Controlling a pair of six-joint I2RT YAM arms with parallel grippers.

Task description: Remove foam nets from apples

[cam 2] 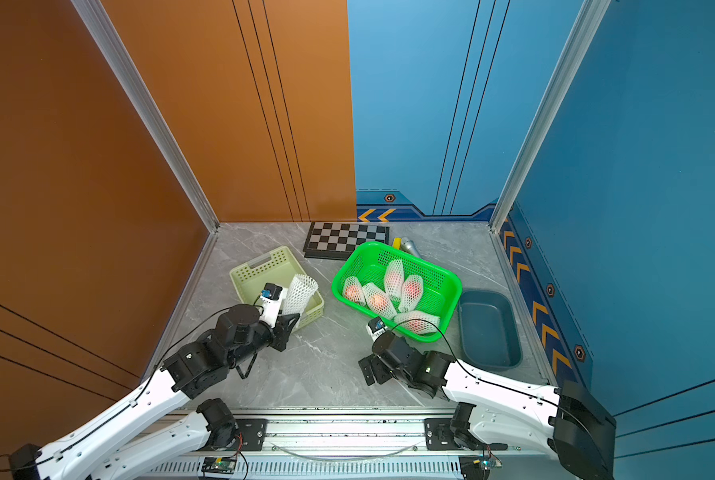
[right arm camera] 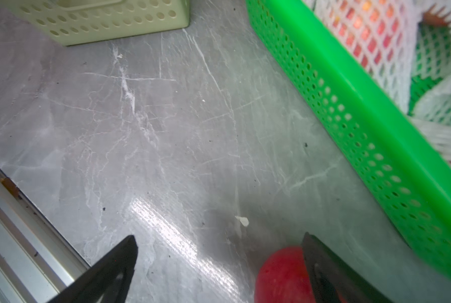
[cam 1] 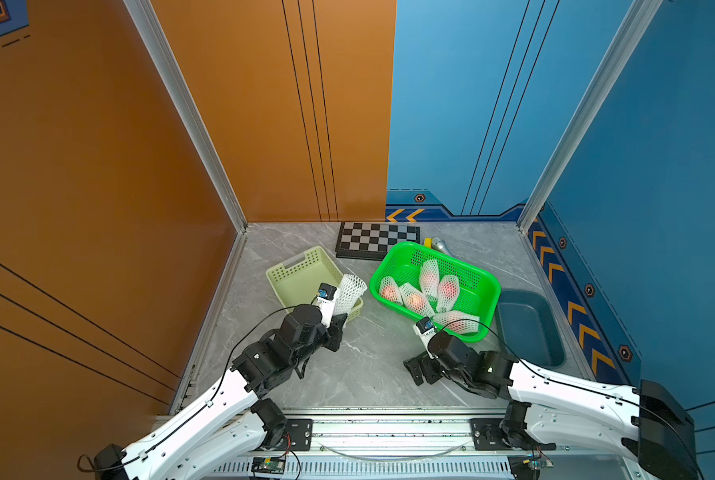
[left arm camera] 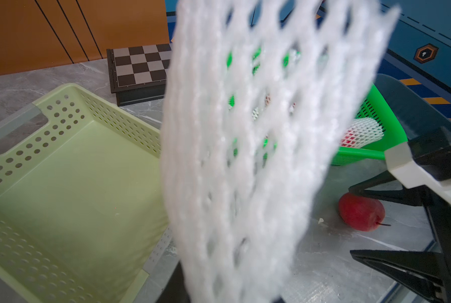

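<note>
A white foam net [left arm camera: 265, 126] hangs from my left gripper [cam 1: 332, 326], over the right side of the cream basket [cam 1: 301, 280], filling the middle of the left wrist view; its fingertips are hidden behind the net. My right gripper stands open low over the table, just in front of the green basket [cam 1: 485, 312]. A bare red apple lies on the table below it, at the lower edge of the right wrist view by one finger. Several netted apples [cam 2: 377, 301] lie in the green basket.
A blue-grey tray [cam 1: 532, 328] stands right of the green basket. A checkered board [cam 1: 377, 238] and a silver-yellow object [cam 1: 440, 246] sit at the back. Bare table [cam 1: 373, 376] shows between the baskets and the front rail.
</note>
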